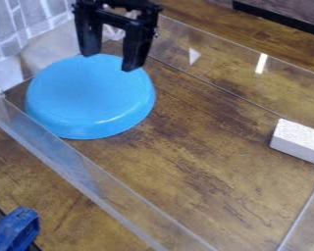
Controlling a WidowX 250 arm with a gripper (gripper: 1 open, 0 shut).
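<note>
My black gripper (115,37) is over the back part of a round blue lid-like disc (90,101), which lies on the wooden floor of a clear-walled enclosure at the upper left. The fingers point down and stand apart, with nothing visible between them.
A white block (300,139) lies at the right. A blue clamp (13,232) sits outside the clear wall at the lower left. The wooden surface (199,167) in the middle and right is largely free.
</note>
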